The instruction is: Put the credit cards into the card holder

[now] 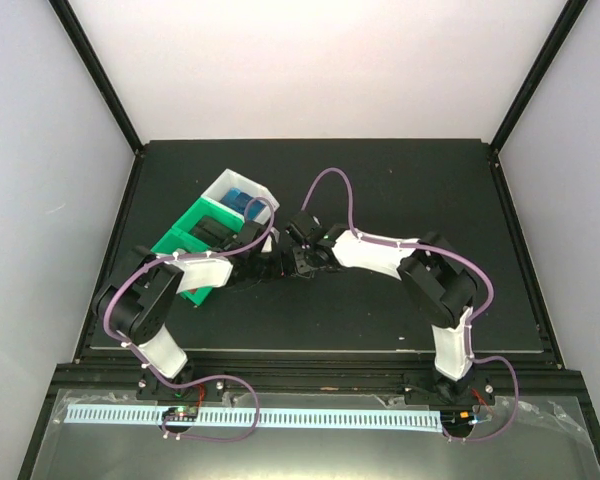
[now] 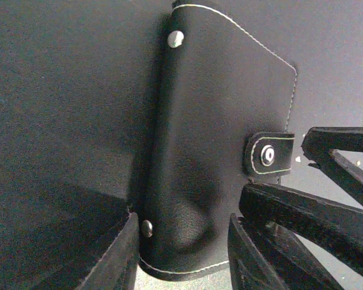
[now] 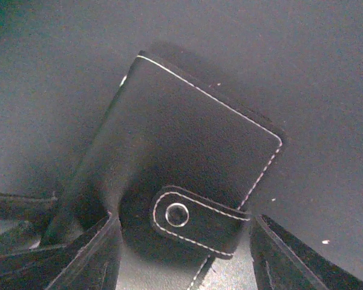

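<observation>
A black leather card holder (image 2: 212, 109) with white stitching and a snap strap (image 3: 201, 220) lies on the dark mat between both grippers, mostly covered by them in the top view. My left gripper is low at one end of the holder, its fingers part open on either side of that end. My right gripper stands open over the holder's strap, fingertips either side of it. I cannot make out any credit cards.
A green bin (image 1: 175, 232) and a white bin (image 1: 220, 187) with blue items inside stand at the left, partly under the left arm. The mat's right and front middle are clear.
</observation>
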